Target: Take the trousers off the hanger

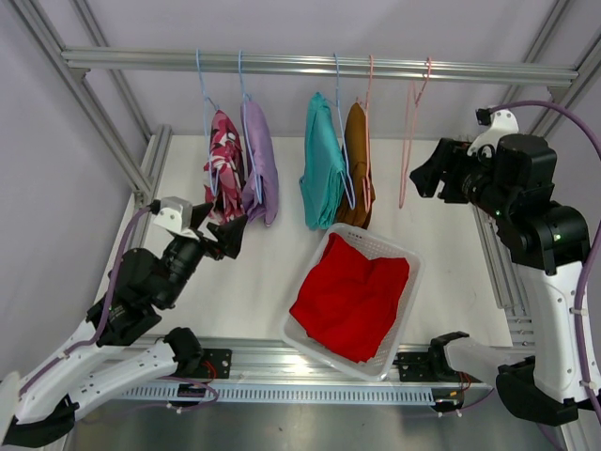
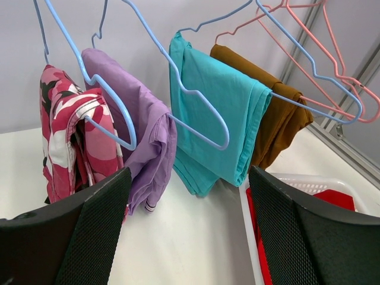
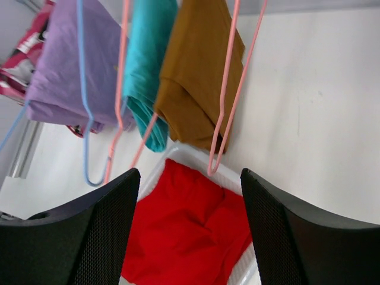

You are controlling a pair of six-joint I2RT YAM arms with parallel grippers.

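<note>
Garments hang from hangers on the rail (image 1: pixel 282 63): patterned pink (image 1: pixel 222 160), purple (image 1: pixel 259 160), teal (image 1: pixel 321 160) and brown (image 1: pixel 355 160). An empty pink hanger (image 1: pixel 409 132) hangs right of them. Red cloth (image 1: pixel 347 296) lies in a white basket (image 1: pixel 407 324). My left gripper (image 1: pixel 214 225) faces the hung garments from below, parted, with nothing between its fingers; in its wrist view the hangers' loops are above the fingers. My right gripper (image 1: pixel 439 164) stands open right of the empty hanger, holding nothing, hanger loops ahead of it in the right wrist view.
The board (image 1: pixel 197 282) is clear left of the basket and to its right. Metal frame bars border both sides, and the rail spans the back above the garments.
</note>
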